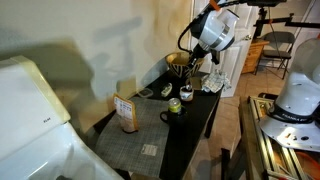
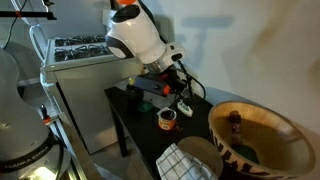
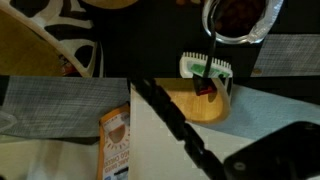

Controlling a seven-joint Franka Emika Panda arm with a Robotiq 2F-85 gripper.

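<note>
In exterior view 2, my gripper is shut on a small red-and-dark object, whose full shape is hard to make out. It hangs above a light cup with reddish contents, and the two appear apart. From exterior view 1, the gripper is near the basket, over the far end of the dark table. The wrist view shows a dark stick-like piece with a red part, near a white brush with a green strip and a cup with dark red contents. How firmly the object sits between the fingers is hidden.
A large basket stands beside the work area. A green-topped jar and dark mug are close to the cup. An upright orange package stands on the grey mat. A patterned cloth lies at the table's right.
</note>
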